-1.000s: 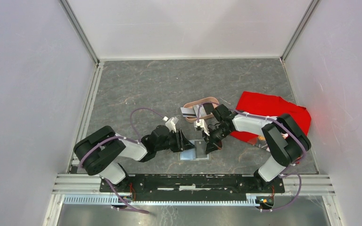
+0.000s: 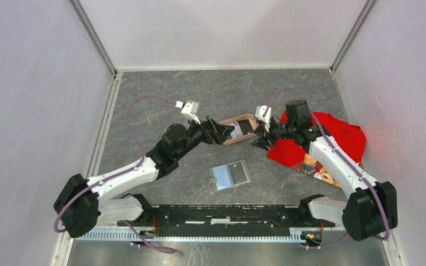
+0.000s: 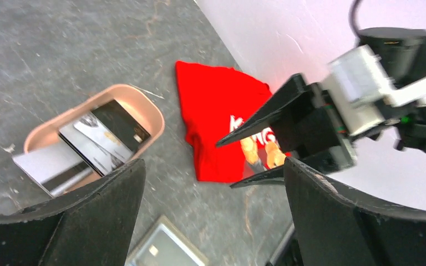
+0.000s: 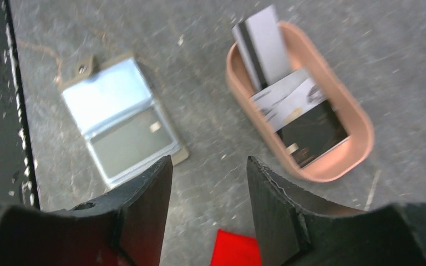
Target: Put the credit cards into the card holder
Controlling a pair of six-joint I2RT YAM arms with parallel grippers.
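The card holder (image 2: 231,175), open with a pale blue half and a grey half, lies flat on the table near the front. Behind it stands a pink oval tray (image 4: 363,141) holding several cards. A white card with a dark stripe (image 4: 269,41) sticks out over one end. A grey-white card (image 3: 97,141) and a black card (image 4: 314,133) lie farther in. My left gripper (image 2: 222,133) is open and raised at the tray's left end. On the tray's right side my right gripper (image 2: 263,138) also hovers open. Neither has anything between its fingers.
A red bag (image 2: 327,133) with pictures of food is spread on the right, under my right arm. White walls (image 2: 39,83) close off both sides. The grey table (image 2: 172,88) is bare at the back and left.
Both arms have lifted and moved backward from the card holder to the tray. The right gripper has also shifted right. The card holder has turned slightly on the table.
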